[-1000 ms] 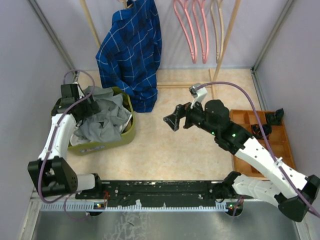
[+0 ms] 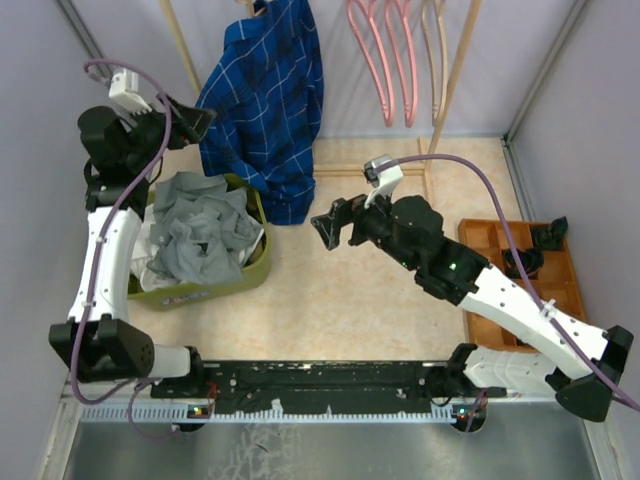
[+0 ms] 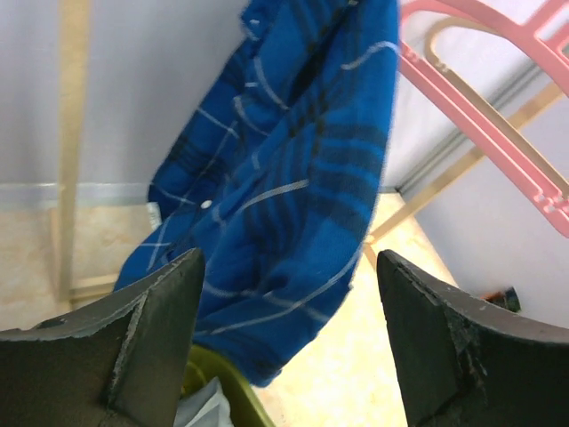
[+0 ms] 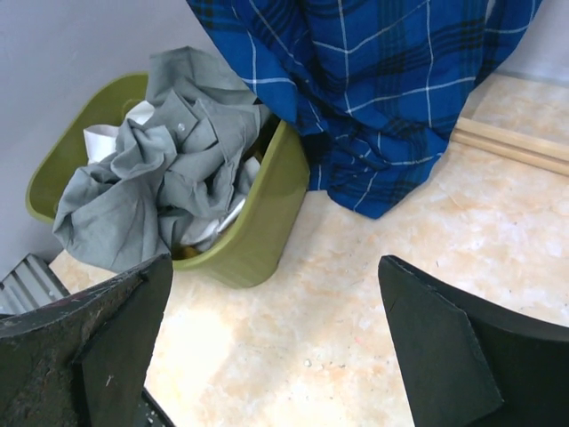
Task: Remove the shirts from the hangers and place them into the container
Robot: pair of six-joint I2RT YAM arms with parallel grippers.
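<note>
A dark blue plaid shirt (image 2: 265, 85) hangs from the rack, its lower end down beside the green bin. In the top view my left gripper (image 2: 200, 122) stands at the shirt's left edge. The left wrist view shows its fingers (image 3: 147, 342) apart, with the shirt (image 3: 284, 200) ahead of them; whether they touch the cloth I cannot tell. My right gripper (image 2: 338, 232) is open and empty over the bare table, to the right of the shirt's lower end. The shirt's hanger is mostly hidden by the cloth.
A green bin (image 2: 195, 293) with grey and white cloth (image 2: 205, 230) stands below the left gripper. Pink hangers (image 2: 388, 80) hang on the rack to the right. A wooden tray (image 2: 480, 240) lies at far right. The table's middle is clear.
My left gripper has risen from over the bin's cloth toward the shirt. The right gripper moved left. A small part of the shirt's left edge has shifted.
</note>
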